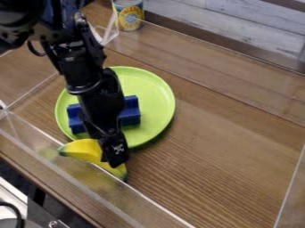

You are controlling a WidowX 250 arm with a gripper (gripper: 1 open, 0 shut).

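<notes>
The black arm reaches down from the upper left over a green plate [154,101] holding a blue block [130,111]. Its gripper [105,150] is low at the plate's front edge, right over a yellow banana [80,152] lying on the wooden table just in front of the plate. The fingers are dark and partly blend together, hiding part of the banana; whether they touch it is unclear.
A can [127,14] stands at the back near a pale wooden wall. The table [226,134] is bare to the right. Clear panel edges run along the left front and right side.
</notes>
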